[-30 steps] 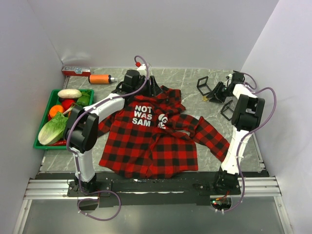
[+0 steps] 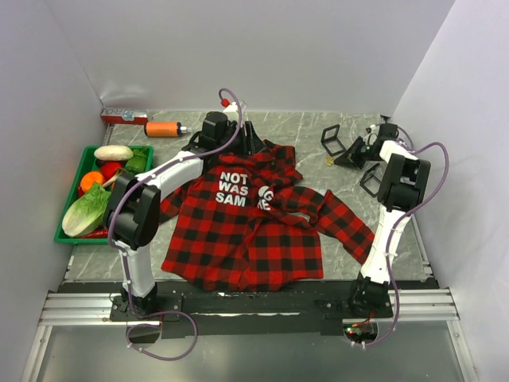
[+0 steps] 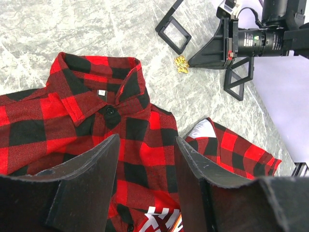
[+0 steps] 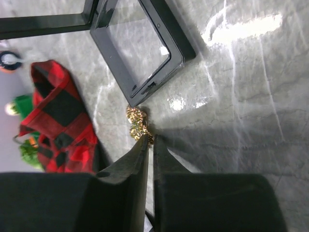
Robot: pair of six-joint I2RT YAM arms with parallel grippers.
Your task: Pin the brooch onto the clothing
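The gold, sparkling brooch (image 4: 138,123) lies at the grey table's back right, close to a black frame-like box. At its near edge, the fingertips of my right gripper are almost together. Whether that edge is pinched between them or only touched cannot be made out. From the left wrist view, the brooch (image 3: 181,64) sits just off the tip of the right gripper. The red-and-black plaid shirt (image 2: 215,239) is spread across the middle, its collar (image 3: 99,87) toward the back. Above it my left gripper hangs open and empty.
The open black box (image 2: 332,140) stands left of the right gripper, with another black frame (image 2: 371,181) beneath that arm. A green basket of vegetables (image 2: 60,232) and an orange bottle (image 2: 163,129) are on the left. Bare table lies between the shirt and the brooch.
My right gripper's fingers have come together and their tips have moved slightly left. The brooch has shifted a little left too. The left arm and the shirt look unchanged.
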